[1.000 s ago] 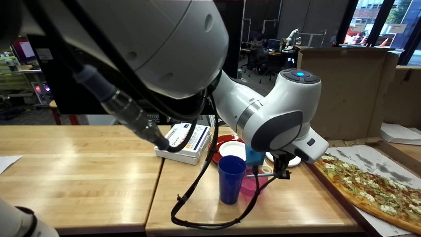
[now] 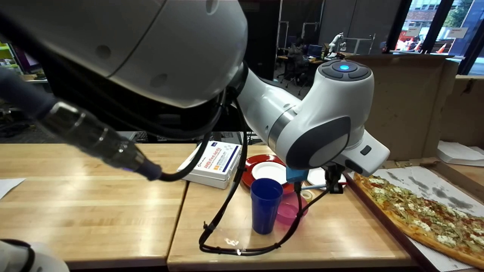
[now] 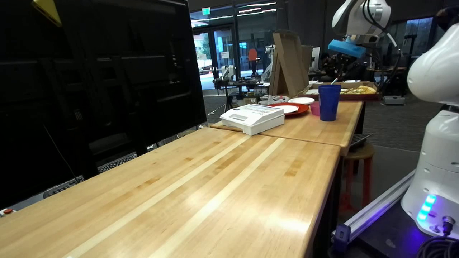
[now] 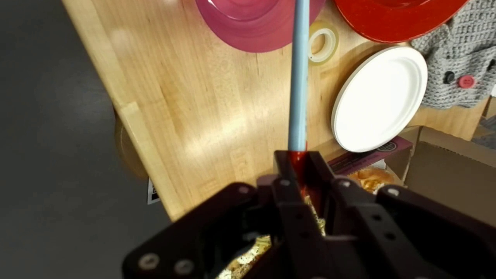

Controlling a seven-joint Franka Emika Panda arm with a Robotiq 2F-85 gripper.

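My gripper is shut on a thin, light blue stick (image 4: 298,88), gripped near its red end. In the wrist view the stick points away from the fingers, over the table and past the rim of a pink bowl (image 4: 253,35). Seen from exterior view 1, the gripper hangs above the table, with the stick (image 2: 314,186) sticking out leftward from it. A tall blue cup (image 2: 264,206) stands upright on the table beside the pink bowl (image 2: 286,213). In exterior view 2 the blue cup (image 3: 329,102) partly hides the area below the gripper.
Near the bowl lie a tape roll (image 4: 331,42), a red plate (image 4: 395,25) and a white plate (image 4: 381,100). An open pizza box with pizza (image 2: 422,217) takes up the right side. Left of the plates sits a white first aid kit (image 2: 213,163). The left table is largely clear.
The gripper and stick have risen and shifted slightly right in exterior view 1. The stick stays held. Cup, bowl and plates have not moved.
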